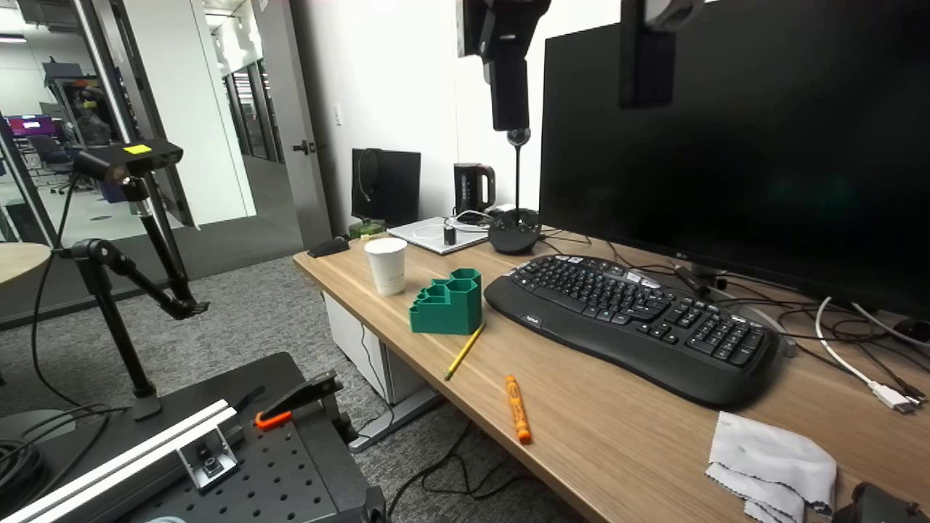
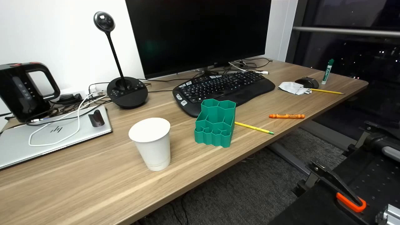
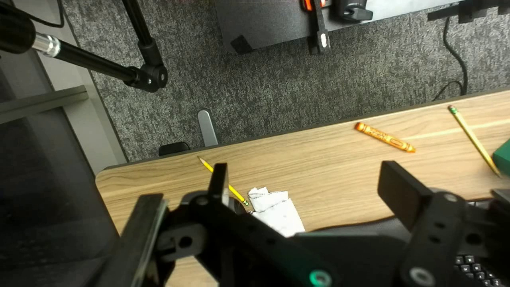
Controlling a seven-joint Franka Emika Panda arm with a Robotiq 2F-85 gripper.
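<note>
High above the desk, my gripper stands open, its two dark fingers wide apart and nothing between them; in exterior view 1 the fingers (image 1: 511, 96) hang at the top. A green hexagonal organizer (image 2: 215, 122) stands on the desk, its compartments looking empty. Beside it lies a yellow pencil (image 2: 255, 127), and farther along an orange crayon (image 2: 287, 116). A second yellow pencil (image 2: 326, 91) lies by a white cloth (image 2: 294, 87). Near the far right end a green-capped marker (image 2: 327, 72) stands upright. A white paper cup (image 2: 152, 144) is upright left of the organizer.
A black keyboard (image 1: 636, 322) lies before the large monitor (image 1: 741, 165). The laptop (image 2: 52, 135), kettle (image 2: 28, 90) and webcam stand (image 2: 127, 92) occupy the back left. A black mouse (image 2: 307, 82) sits beside the cloth. Bare desk surrounds the crayon, near the front edge.
</note>
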